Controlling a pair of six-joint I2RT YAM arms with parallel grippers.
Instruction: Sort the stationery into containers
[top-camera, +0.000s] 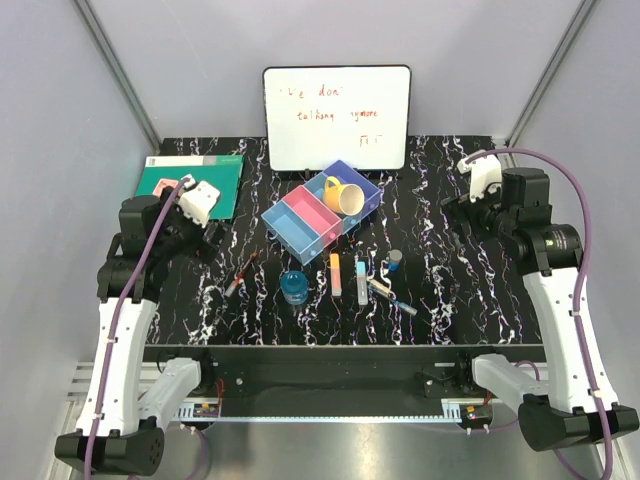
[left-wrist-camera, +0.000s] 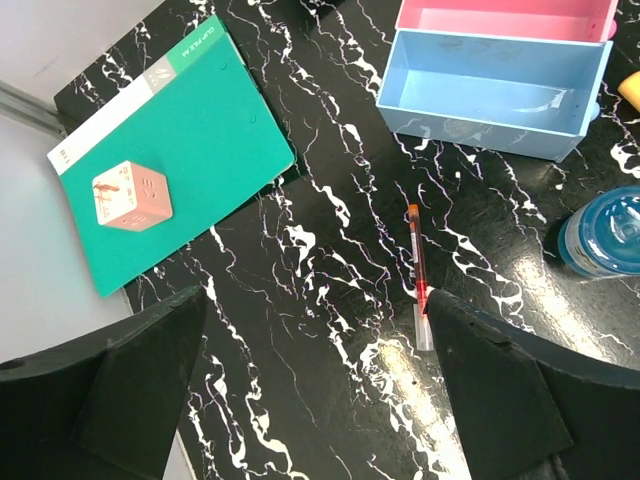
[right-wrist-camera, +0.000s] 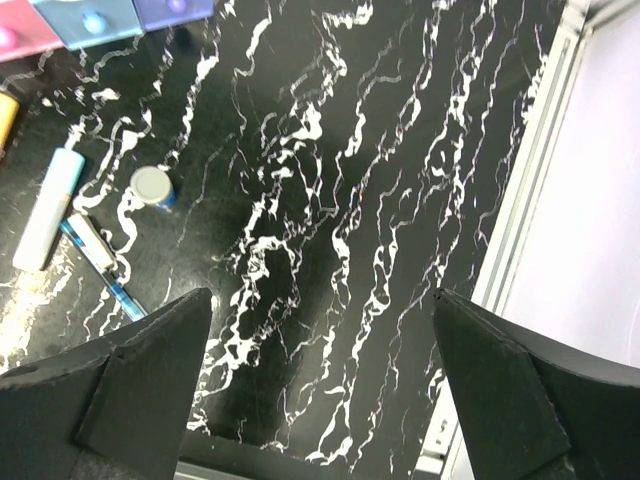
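Both grippers stand open and empty over the table's sides: the left gripper above bare table, the right gripper likewise. A red pen lies near the left one, partly behind its right finger in that wrist view. The sectioned pink, blue and purple container sits at the back middle, with a yellow cup lying in it. In front of it are a blue jar, an orange-capped tube, a blue-capped tube, a blue pen, a small white piece and a small round pot.
A green folder with a pinkish cube on it lies at the back left. A whiteboard with red writing stands behind the container. The table's right side is clear.
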